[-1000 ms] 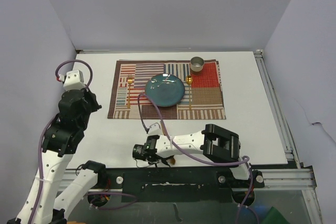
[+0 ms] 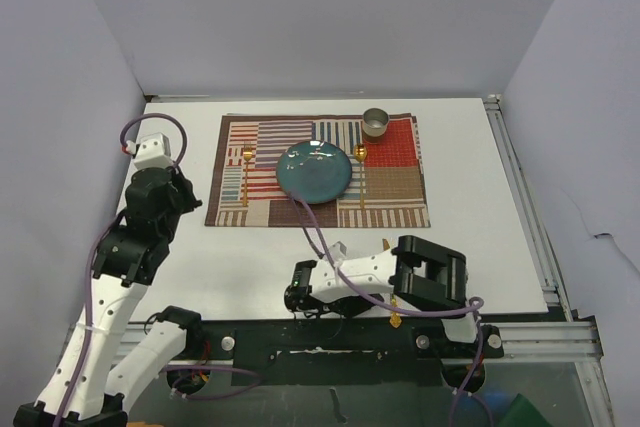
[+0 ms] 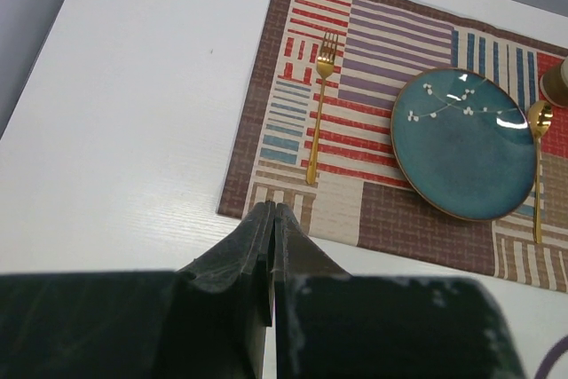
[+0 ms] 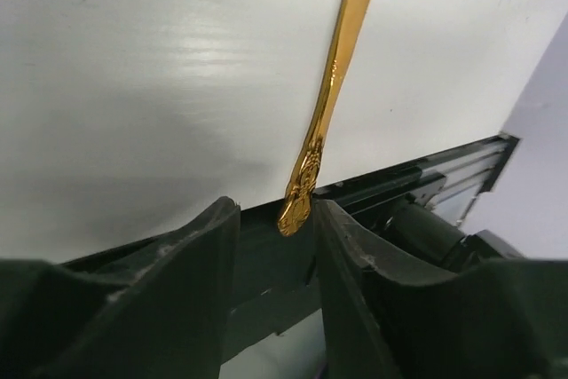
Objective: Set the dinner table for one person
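A gold knife (image 4: 330, 77) lies at the table's front, its ornate handle end reaching over the edge. My right gripper is open, with the handle end showing in the gap between its fingertips, apparently untouched. In the top view the right arm covers the knife's middle, and that gripper's fingertips are hidden. On the striped placemat (image 2: 275, 214) are a teal plate (image 2: 314, 172), a gold fork (image 2: 246, 175) left of it, a gold spoon (image 2: 361, 175) right of it and a metal cup (image 2: 375, 123) behind the spoon. My left gripper is shut, empty, left of the placemat.
White tabletop (image 2: 470, 187) is clear to the right of the placemat, and a bare strip runs along its front. A dark rail (image 2: 320, 332) borders the table's front edge. Purple cables loop from both arms; one crosses near the plate.
The knife and the right arm's wrist have shifted; the knife's visible end now sits further right along the front edge. My left arm has moved slightly right. The items on the placemat stayed put.
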